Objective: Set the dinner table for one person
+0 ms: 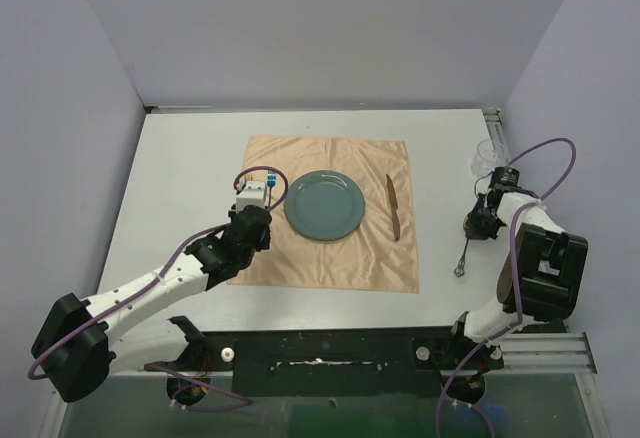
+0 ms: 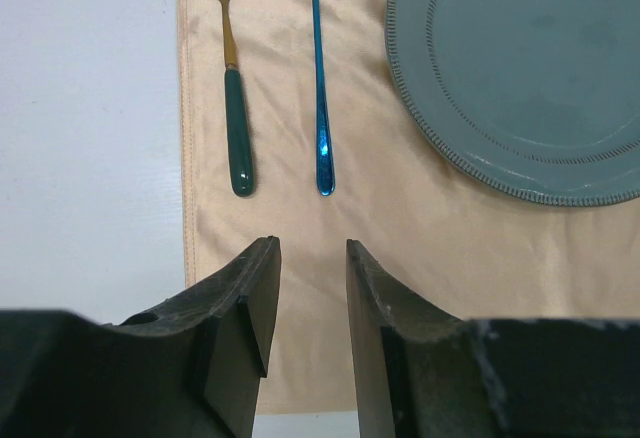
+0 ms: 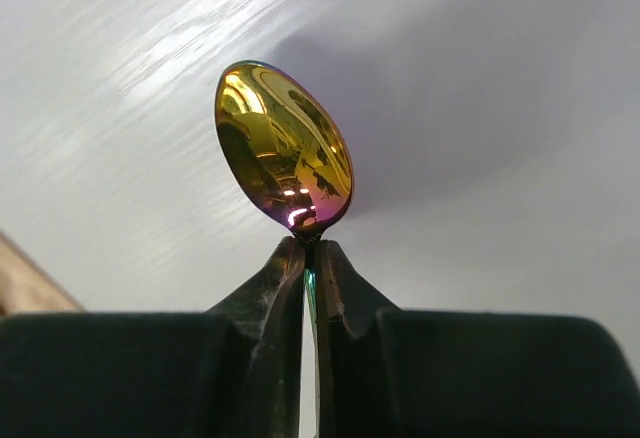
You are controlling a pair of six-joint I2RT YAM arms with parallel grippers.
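A teal plate (image 1: 325,205) lies on the beige placemat (image 1: 320,268). To its right is a brown-looking knife (image 1: 393,208). In the left wrist view, a fork with a green handle (image 2: 238,133) and a slim blue utensil (image 2: 320,88) lie side by side left of the plate. My left gripper hovers over the mat below their handle ends, open and empty. My right gripper is shut on a shiny gold spoon (image 3: 285,148), gripping just behind its bowl. It holds the spoon over bare table, right of the mat.
A clear glass (image 1: 486,158) stands at the back right, close behind my right gripper. White table (image 1: 440,178) is bare between mat and right arm. The left side of the table is also free.
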